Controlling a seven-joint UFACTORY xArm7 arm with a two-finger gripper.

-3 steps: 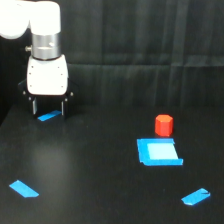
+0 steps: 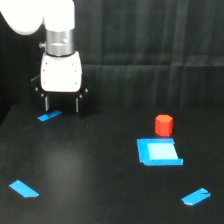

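A small red block (image 2: 163, 125) with angled sides sits on the black table at right of centre. Just in front of it, a blue square outline (image 2: 143, 158) frames a pale patch (image 2: 162, 152). At the back left my white gripper (image 2: 62, 104) points downward, well away from the block. Its two dark fingers are spread apart and the gap between them looks empty, so it is open.
Strips of blue tape mark the table: one (image 2: 50, 116) below the gripper, one (image 2: 24, 189) at front left, another (image 2: 196, 197) at front right. A dark curtain (image 2: 140, 55) hangs behind. The middle of the table is clear.
My gripper has shifted to the right and a little upward in the view. The red block and the blue markings have stayed where they were.
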